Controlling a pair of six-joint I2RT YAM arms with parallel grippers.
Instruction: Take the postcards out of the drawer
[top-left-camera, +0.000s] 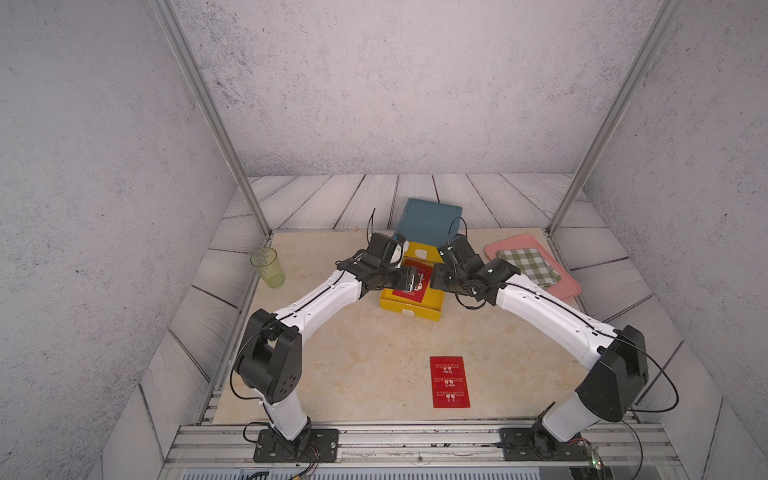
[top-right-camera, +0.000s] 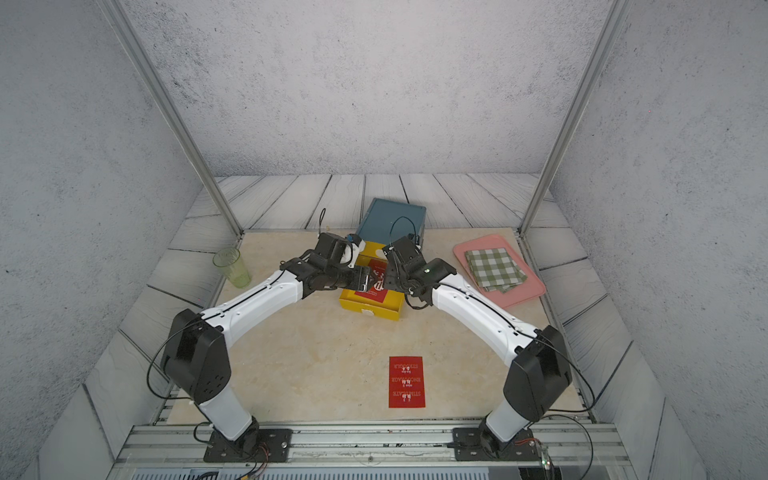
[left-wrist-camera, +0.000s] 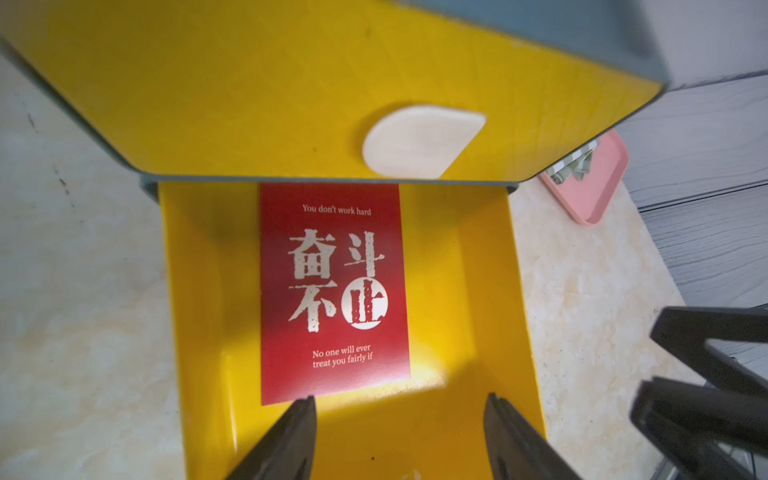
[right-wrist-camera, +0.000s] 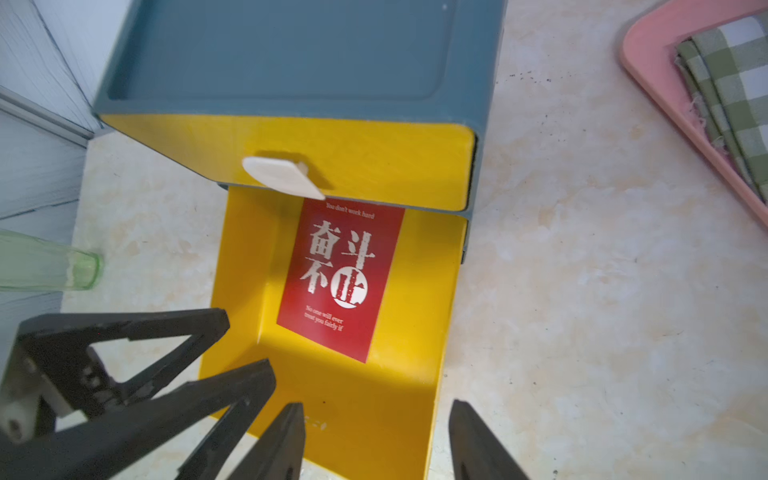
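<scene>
A red postcard with white lettering (left-wrist-camera: 336, 304) lies inside the pulled-out yellow drawer (right-wrist-camera: 400, 376) of a blue-and-yellow box (right-wrist-camera: 296, 56). My left gripper is over the drawer, fingers apart and open, with nothing between them. My right gripper is also open above the drawer's front, right beside the left one, and holds nothing. Another red postcard (top-left-camera: 449, 381) lies flat on the table near the front edge.
A pink tray with a checked cloth (top-right-camera: 496, 268) stands at the right. A green glass (top-right-camera: 232, 268) stands at the left. The front of the table is mostly clear.
</scene>
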